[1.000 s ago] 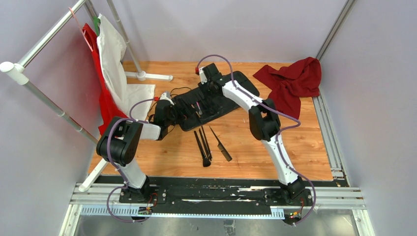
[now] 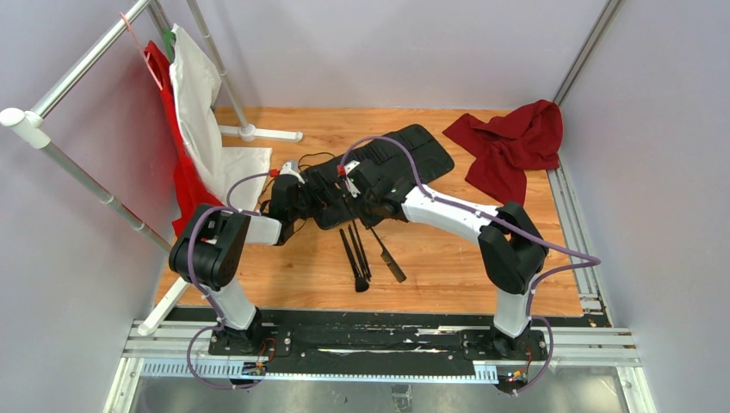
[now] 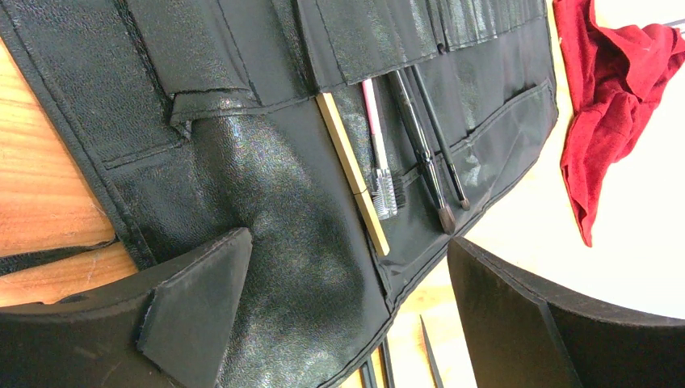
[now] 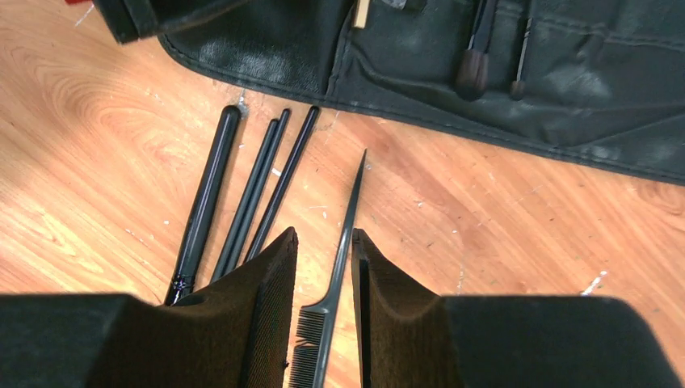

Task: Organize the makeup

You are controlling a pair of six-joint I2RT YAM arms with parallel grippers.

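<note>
A black roll-up brush case [image 2: 426, 155] lies unrolled on the table. Tucked partly under its flap are a golden stick [image 3: 347, 166], a pink-and-white lash comb [image 3: 376, 137] and two slim brushes [image 3: 424, 153]. In front of the case, loose on the wood, lie a black tail comb [image 4: 342, 246], a thick-handled brush [image 4: 206, 202] and several thin black-handled tools [image 4: 283, 182]. My left gripper is open over the case's left end, nothing gripped. My right gripper hovers open above the loose tools, its fingertips apart with nothing held.
A dark red cloth [image 2: 516, 146] is crumpled at the back right. On the left stands a white rack [image 2: 82, 64] with red and white garments hanging from it. Bare wood [image 2: 456, 267] spreads across the front right.
My right arm has come forward from over the back of the case to its front edge, near the loose tools. The left arm and the tools on the wood look unmoved.
</note>
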